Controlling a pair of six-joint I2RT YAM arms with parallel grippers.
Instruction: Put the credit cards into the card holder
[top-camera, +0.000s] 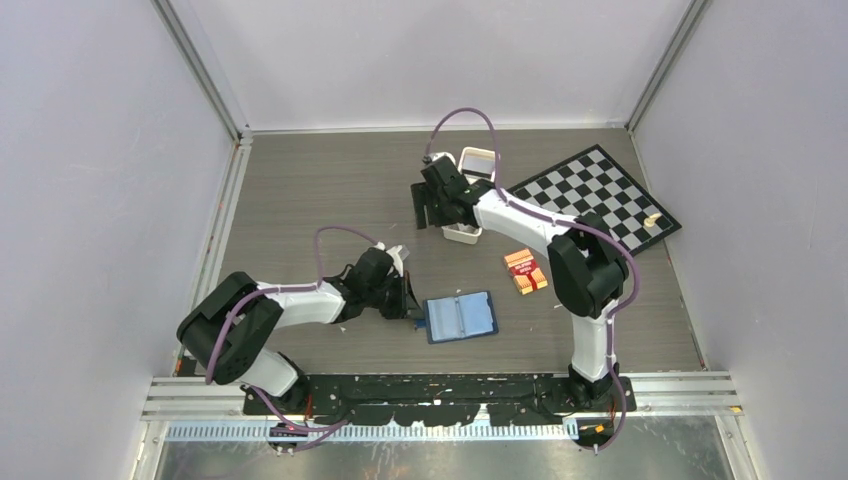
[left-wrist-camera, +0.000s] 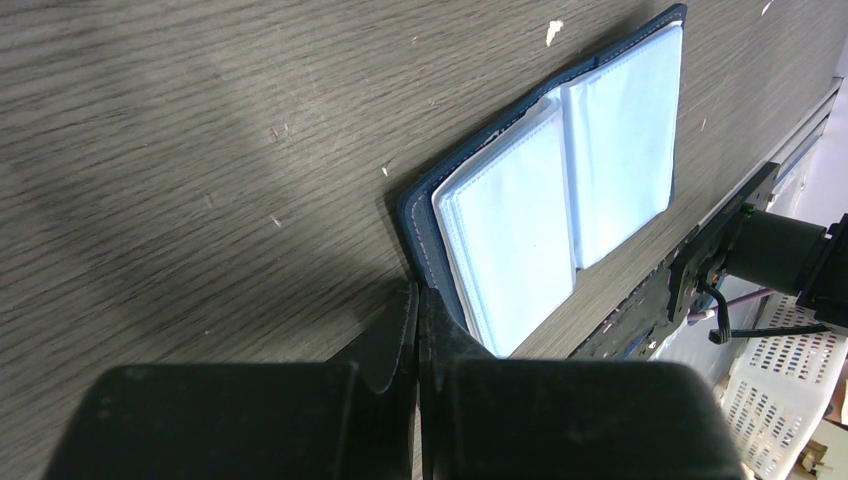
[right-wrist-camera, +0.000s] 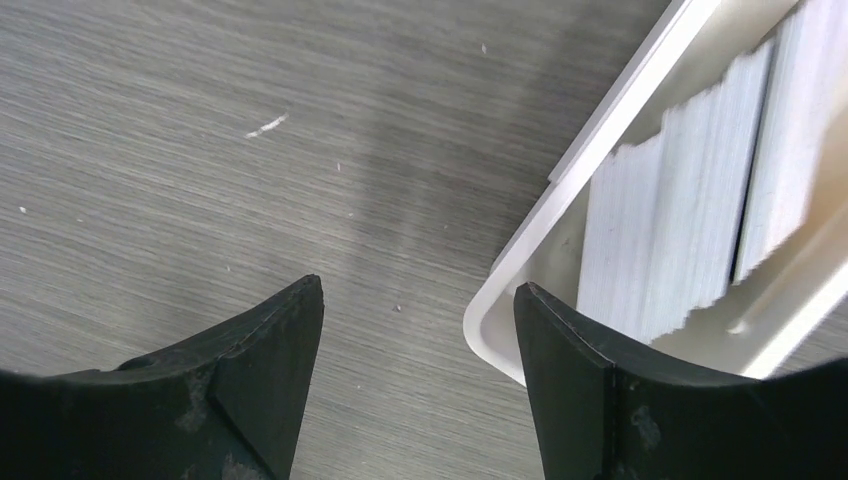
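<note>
The blue card holder (top-camera: 460, 317) lies open on the table at the front middle. My left gripper is shut at its left edge, touching the dark cover, with nothing clearly between its fingers. A cream box (right-wrist-camera: 510, 245) holds a row of white cards (right-wrist-camera: 680, 200), seen edge-on at the right of the right wrist view. My right gripper is part open over the box's near-left rim, one finger on either side of it in that view, nothing seen held; whether it touches the rim I cannot tell.
A chessboard (top-camera: 585, 190) with a pale piece on it lies at the back right. An orange packet with a red band (top-camera: 525, 270) lies between board and holder. The table's left and back left are clear.
</note>
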